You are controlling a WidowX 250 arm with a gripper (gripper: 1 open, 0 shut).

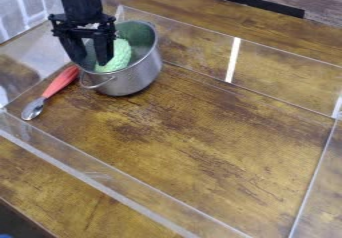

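A steel pot (131, 78) with a wire handle stands at the upper left of the board, a pale green object (118, 54) inside it. My black gripper (86, 54) reaches down over the pot's left side beside the green object; whether its fingers hold it is hard to tell. A red-handled spoon (54, 90) lies left of the pot, its metal end toward the near left.
The wooden board (214, 152) is bare across the middle and right. Clear plastic strips or walls edge it, with a white tape mark (233, 60) toward the back.
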